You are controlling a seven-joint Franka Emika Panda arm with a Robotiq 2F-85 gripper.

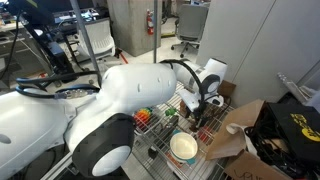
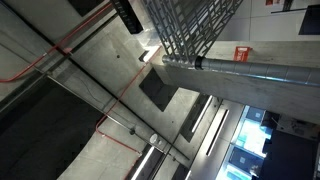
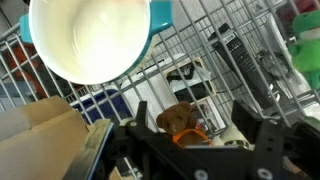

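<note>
My gripper points down over a wire rack, fingers apart, in the wrist view. Between and beyond its fingers lies a brown object (image 3: 176,120) with an orange part, seen partly behind the fingers; nothing looks clasped. A white bowl with a teal rim (image 3: 100,35) fills the upper left of that view. At upper right there is a green toy (image 3: 305,55). From outside, the gripper (image 1: 200,108) hangs low at the rack's far part, behind the bowl (image 1: 183,147).
An open cardboard box (image 1: 240,135) stands close on the right, with a black case (image 1: 300,130) beside it. Small colourful items (image 1: 143,114) lie on the rack to the left. Exterior view 2 shows only the tilted ceiling and pipes (image 2: 250,70).
</note>
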